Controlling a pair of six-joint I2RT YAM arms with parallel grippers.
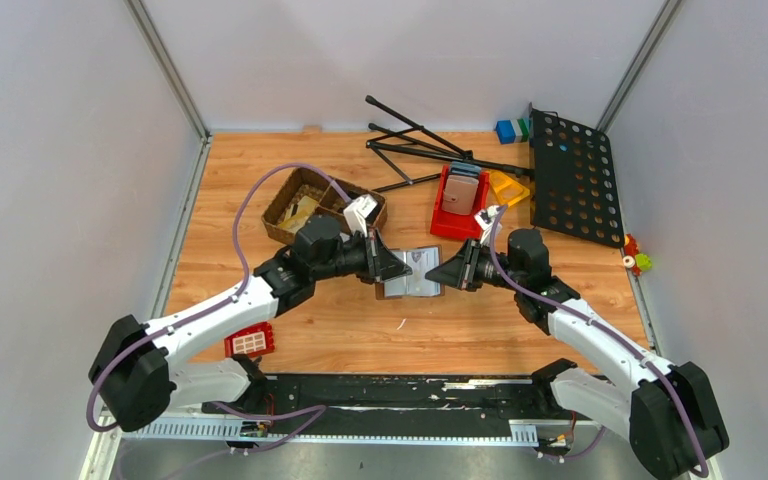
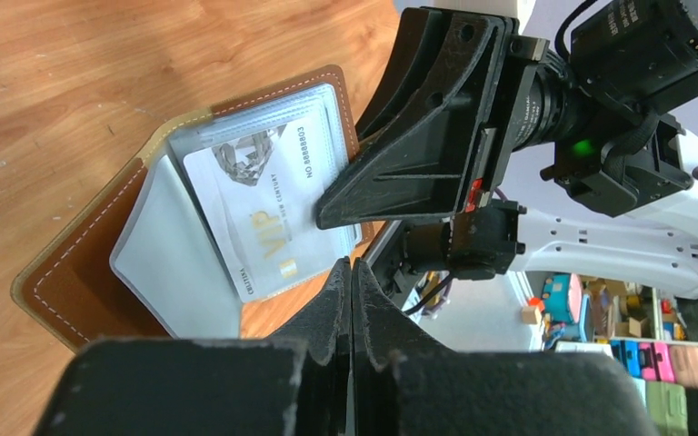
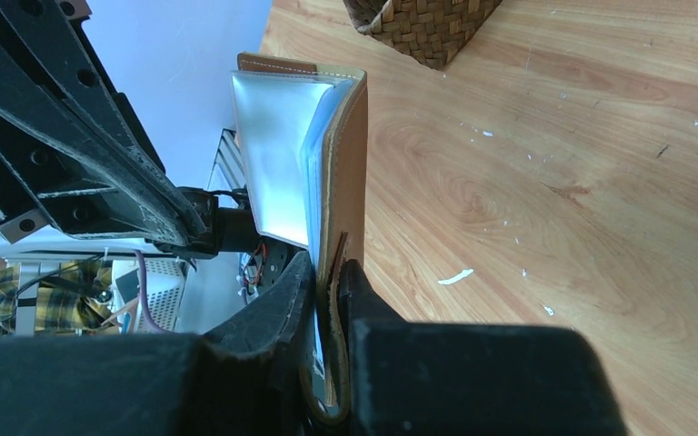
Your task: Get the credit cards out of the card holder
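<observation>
A brown card holder (image 2: pixel 100 245) hangs spread open above the table, with my right gripper shut on one edge of it. Behind clear sleeves lies a white card (image 2: pixel 268 195) with a diamond picture and gold letters. From the top view the holder's pale inner pages (image 1: pixel 417 272) show between the two arms. My left gripper is shut, nothing between its fingers. Its tips are beside the card's lower corner, and the card is outside them. In the right wrist view the left gripper is at the far side of the holder.
A woven basket (image 1: pixel 280 205) stands behind the left arm. Farther back are a red bin (image 1: pixel 445 222), a black folding stand (image 1: pixel 420 140) and a black perforated panel (image 1: pixel 575 180). A red calculator-like item (image 1: pixel 250 340) lies front left. The front middle of the table (image 1: pixel 410 345) is clear.
</observation>
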